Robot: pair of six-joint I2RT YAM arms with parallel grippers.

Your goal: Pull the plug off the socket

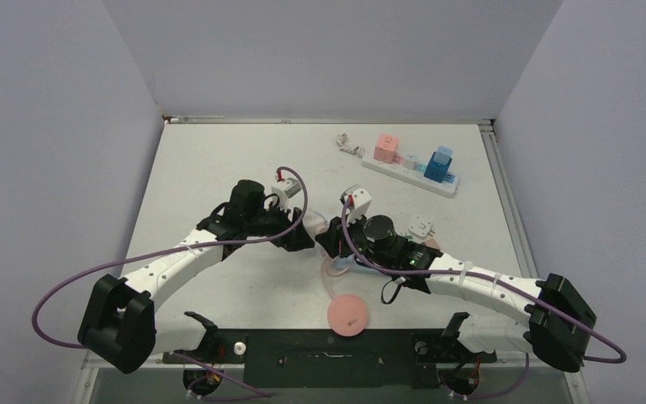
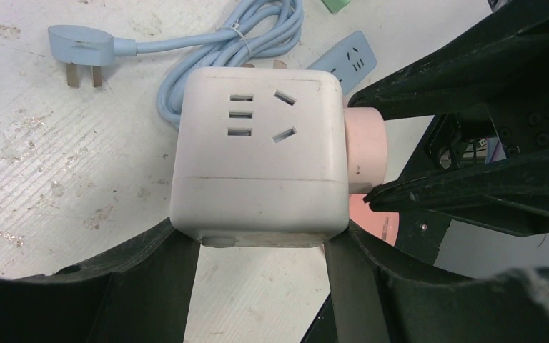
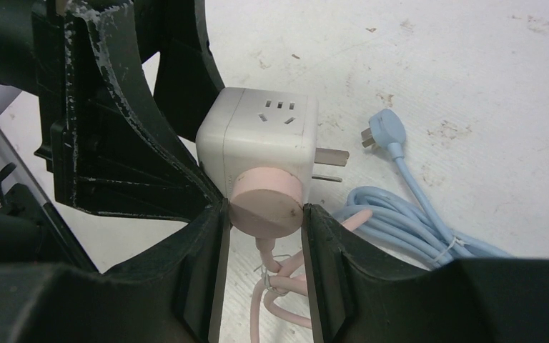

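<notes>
A white cube socket (image 2: 264, 143) is held above the table, with my left gripper shut on it. A round pink plug (image 2: 366, 148) sits against one side face of the cube, with no gap visible between them. My right gripper stands around this pink plug (image 3: 266, 204), one fingertip on each side. Its fingers are about a plug's width apart; whether they press on it cannot be made out. From the plug a pink cord (image 3: 286, 284) hangs down. In the top view, both grippers meet near the middle, largely hiding the plug.
A coiled blue cable (image 2: 236, 46) with a plug lies on the table beyond the cube. A pink disc (image 1: 347, 315) lies near the front edge. Further back is a white power strip (image 1: 408, 172) bearing adapters. The table's left rear is clear.
</notes>
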